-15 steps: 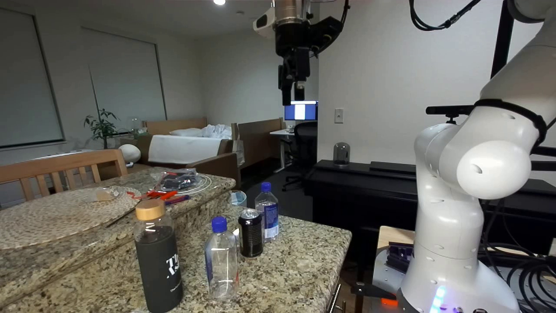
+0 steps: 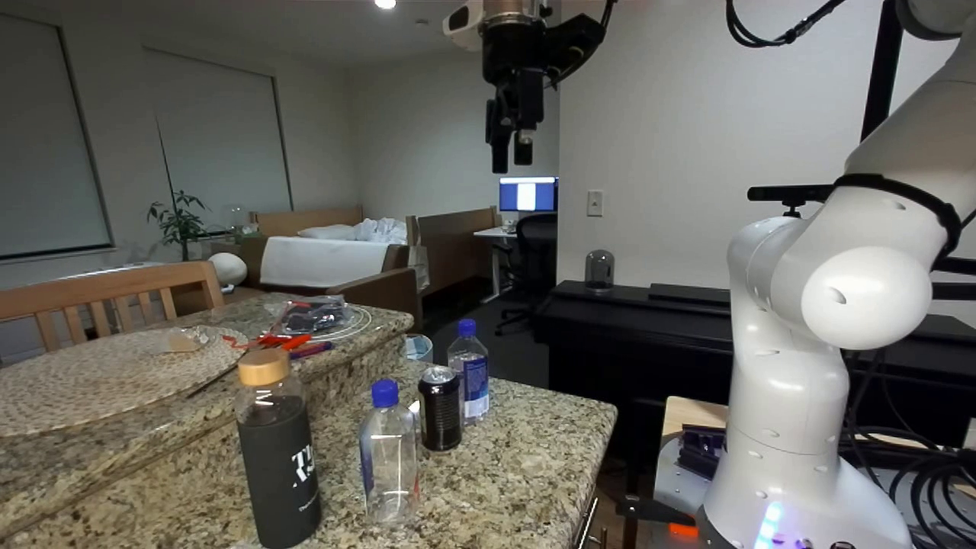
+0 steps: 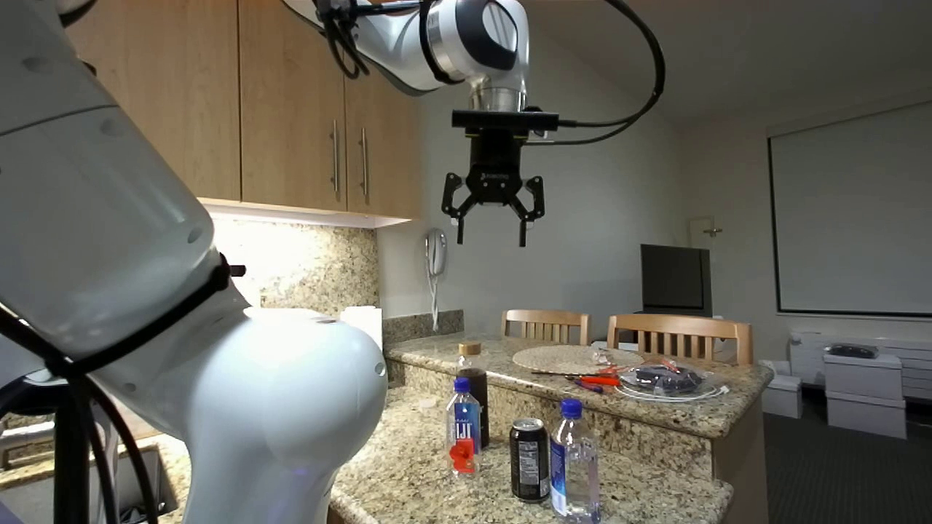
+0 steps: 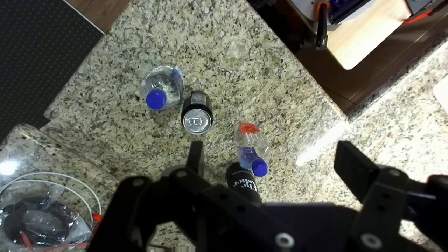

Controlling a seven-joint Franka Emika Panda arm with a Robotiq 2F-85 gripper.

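Observation:
My gripper (image 3: 491, 234) hangs high above the granite counter, its fingers pointing down and spread wide with only air between them. Below stand a black can (image 4: 197, 113), a clear bottle with a blue cap (image 4: 167, 84) close beside it, and a second blue-capped bottle (image 4: 252, 147) with a red mark. A dark bottle with a wooden cap (image 2: 277, 457) stands near that second bottle; in the wrist view its upper part is covered by the gripper body. All four are upright on the lower counter (image 2: 535, 430), well clear of the fingers.
A raised ledge (image 3: 699, 410) borders the lower counter. On it lie a round woven mat (image 3: 559, 359) and a plastic bag with cables (image 3: 668, 378). Wooden cabinets (image 3: 288, 105) hang beside the arm. Bare counter lies toward the front edge.
My gripper has risen slightly in exterior view 1, shifting a touch to the left. The bottles and the can stand where they were.

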